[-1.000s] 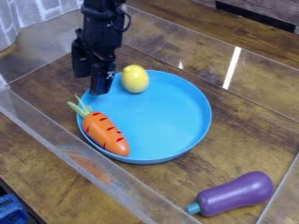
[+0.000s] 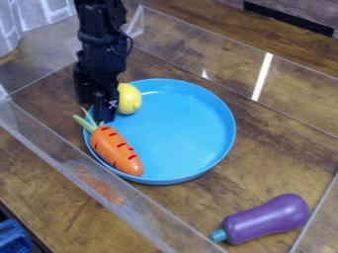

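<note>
A black gripper (image 2: pixel 99 99) points down at the left edge of a blue plate (image 2: pixel 175 133), open. A yellow lemon-like object (image 2: pixel 128 99) rests on the plate just right of it, partly behind a finger. An orange toy carrot (image 2: pixel 115 150) with a green top lies on the plate's left part, below the gripper.
A purple toy eggplant (image 2: pixel 267 219) lies on the wooden surface (image 2: pixel 238 69) at the lower right, apart from the plate. Clear walls run along the left side. The plate's middle and right are bare, as is the wood to its right.
The yellow object has moved down and left on the plate, toward the carrot. The gripper has moved lower and slightly left.
</note>
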